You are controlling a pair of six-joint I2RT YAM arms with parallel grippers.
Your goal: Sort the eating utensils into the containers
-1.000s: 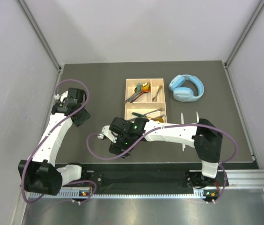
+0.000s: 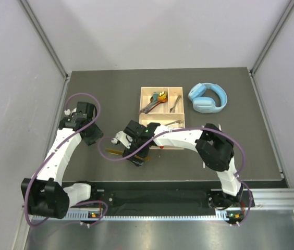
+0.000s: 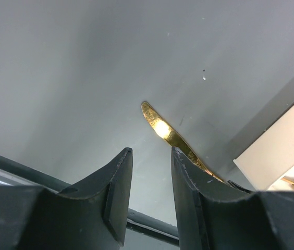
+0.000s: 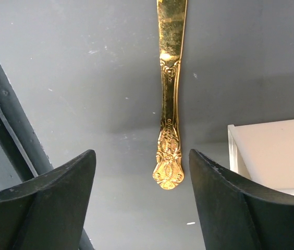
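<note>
A gold knife lies on the grey table in front of the beige divided box, which holds utensils. My right gripper is open over the knife, its fingers either side of the ornate handle end, not gripping it. My left gripper hangs over the left of the table, partly open, with nothing between its fingers; in its view the knife lies ahead of the fingertips.
Light blue headphones lie at the back right. Thin light pieces stand out at the right, partly behind the right arm. The table's left area around the left gripper is mostly clear; the front edge runs close below the right gripper.
My right arm has shifted slightly, its gripper drawing a little toward the box and the knife showing more. The left arm has moved slightly downward in the top view.
</note>
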